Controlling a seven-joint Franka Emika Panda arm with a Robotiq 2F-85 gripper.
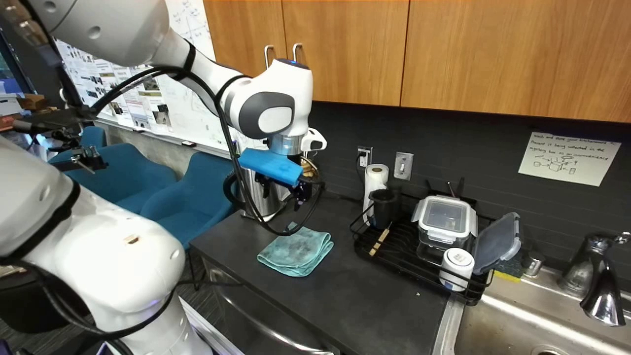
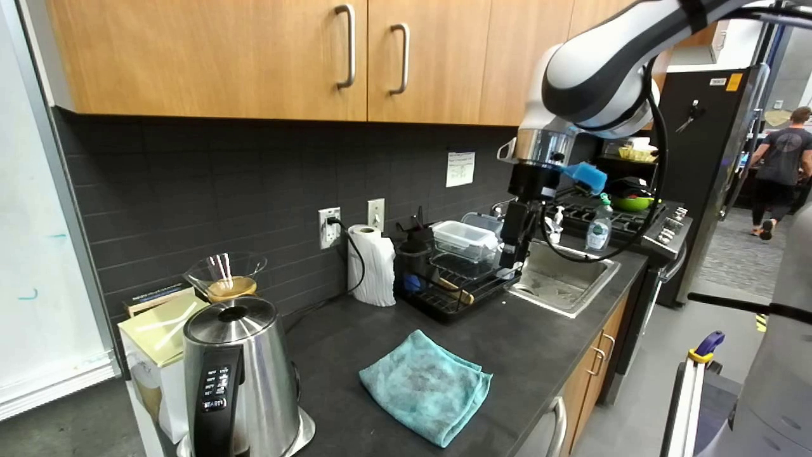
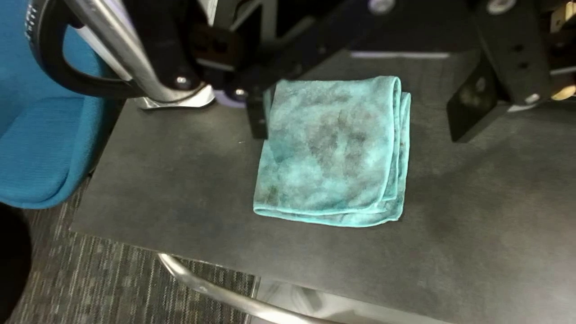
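Note:
A folded teal cloth with dark stains lies flat on the dark counter. In exterior view 2 the same cloth shows its whole top, one corner pointing toward the backsplash. My gripper is open, its two black fingertips wide apart and nothing held between them. Seen from the wrist, the cloth lies below, closer to the left fingertip. Exterior view 1 has the gripper up in the air over the counter, clear of the cloth; its fingertips are partly lost behind cables there.
A steel kettle stands at one end of the counter. Toward the sink sits a black dish rack with containers, beside a paper towel roll. Wooden cabinets hang above. The counter around the cloth is bare.

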